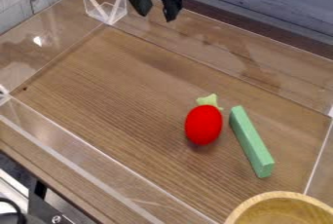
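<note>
My black gripper [156, 4] hangs at the top of the camera view, at the far back of the wooden surface; its fingers are small and dark, and I cannot tell if they are open or shut. A red oval object [203, 126] with a light green top lies on the lower middle right. A long green bar [251, 141] lies to its right.
A yellow bowl [279, 205] sits at the bottom right corner. Clear plastic pieces stand at the upper left and left edge. The middle of the wooden surface [117, 82] is bare.
</note>
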